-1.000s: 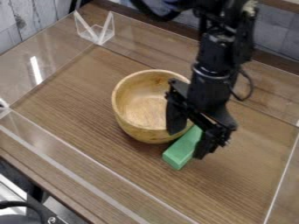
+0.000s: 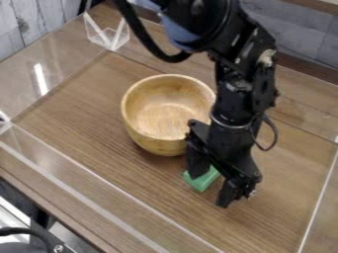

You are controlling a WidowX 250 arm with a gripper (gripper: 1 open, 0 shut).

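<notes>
The black gripper [image 2: 216, 168] is low over the wooden table, its open fingers around a small green object [image 2: 201, 178] that is partly hidden behind them. A tan round bowl [image 2: 152, 109] sits just behind and left of the gripper, upright.
The wooden table [image 2: 93, 168] is clear at the left and front. A clear plastic item [image 2: 106, 28] stands at the far upper left near the back edge. A dark brown raised edge runs along the back.
The gripper has moved down and toward the front onto the green object, which is now mostly hidden by it.
</notes>
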